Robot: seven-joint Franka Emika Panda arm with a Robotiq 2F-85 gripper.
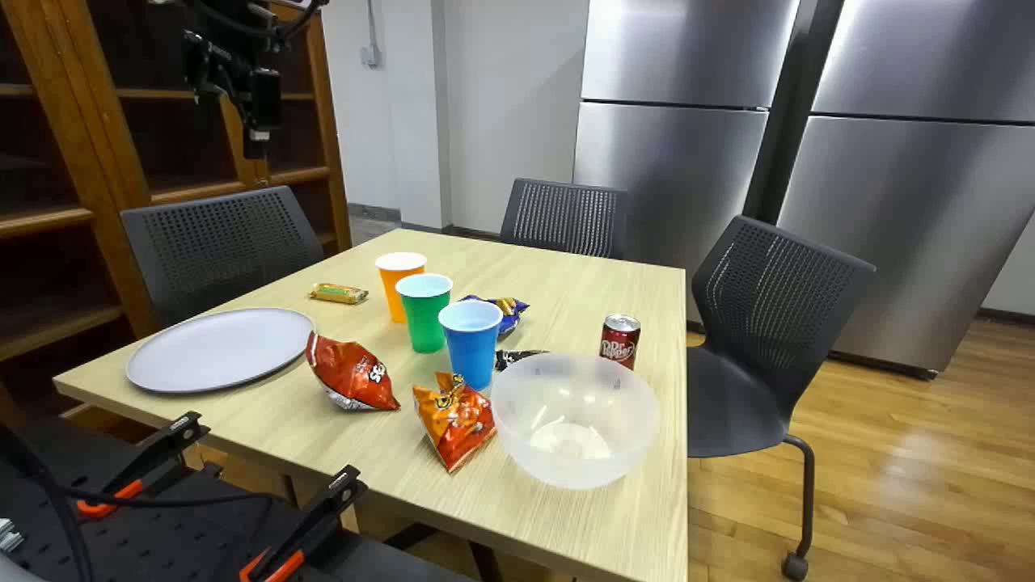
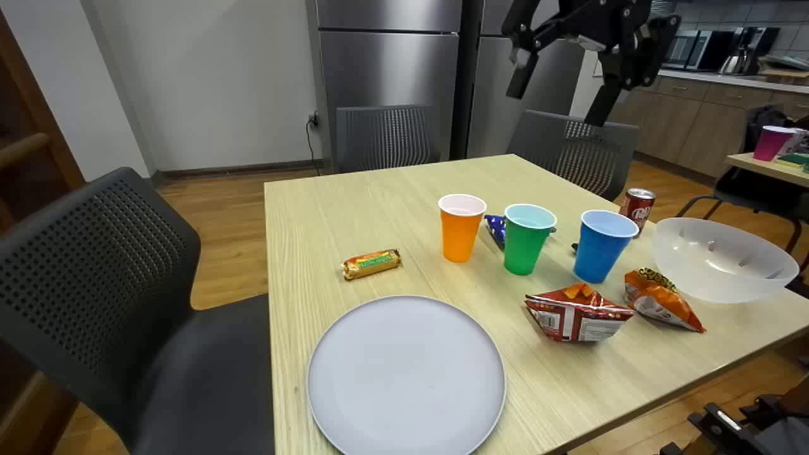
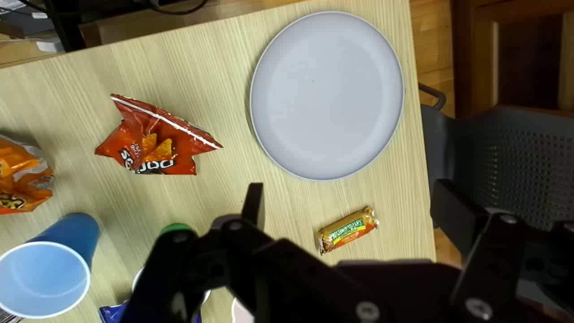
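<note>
High above the table, my gripper (image 2: 557, 106) stands open, its fingers wide apart and nothing between them. In the wrist view its fingertips frame a gold-wrapped bar (image 3: 348, 229) lying on the bare tabletop well below. A grey round plate (image 3: 328, 96) lies flat near the bar. On the table stand an orange cup (image 2: 460, 230), a green cup (image 2: 524, 241) and a blue cup (image 2: 600, 248), all upright. A red chip bag (image 1: 351, 373) and an orange chip bag (image 1: 454, 419) lie near the front edge. A translucent bowl (image 1: 574, 427) sits at the right corner.
A dark red soda can (image 1: 620, 341) stands behind the bowl. A blue packet (image 1: 506, 312) and a black packet (image 1: 516, 357) lie partly hidden behind the cups. Chairs surround the table. Its far half (image 1: 543, 262) is mostly clear.
</note>
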